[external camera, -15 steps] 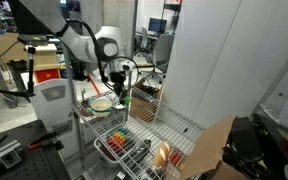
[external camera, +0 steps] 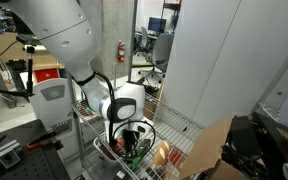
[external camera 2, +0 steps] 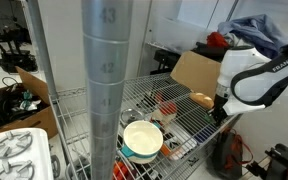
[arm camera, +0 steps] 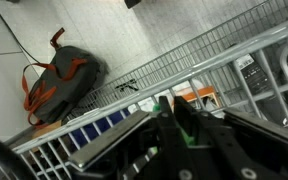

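Note:
The white arm reaches down over the wire rack in exterior view 1, with my gripper [external camera: 132, 151] low at the rack. Something green [external camera: 134, 159] shows right at its fingers. In the wrist view, my black gripper has its fingertips close to each other, with a green thing [arm camera: 188, 122] showing beside and behind them. Whether the fingers still grasp it or stand apart from it, I cannot tell. In exterior view 2 the white wrist housing [external camera 2: 246, 78] is at the right, and the fingertips are hard to make out.
A tan, bread-like thing [external camera: 162, 153] stands near the gripper on the rack. Bowls [external camera 2: 143, 137] sit further along. An open cardboard box [external camera: 206, 150] is at the right. A rack rail [arm camera: 199, 72] crosses close to the fingers, and a grey bag [arm camera: 64, 77] lies beyond the rack.
A second ago the gripper was higher and farther back with the green thing right at its fingertips. The arm has come down and forward, and the green thing is now lower, at the rack.

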